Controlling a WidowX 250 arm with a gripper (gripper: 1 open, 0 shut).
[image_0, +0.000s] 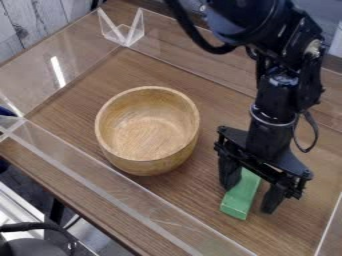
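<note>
My black gripper (255, 172) is low over the table at the right, open, with its fingers around the upper part of a green block (241, 200). The block lies on the brown table, its lower part showing below the fingers; whether the fingers touch it is unclear.
A round wooden bowl (147, 118) stands left of the gripper, a short way apart. A clear plastic piece (123, 25) sits at the back left. The table (80, 70) is bare behind the bowl and along the front.
</note>
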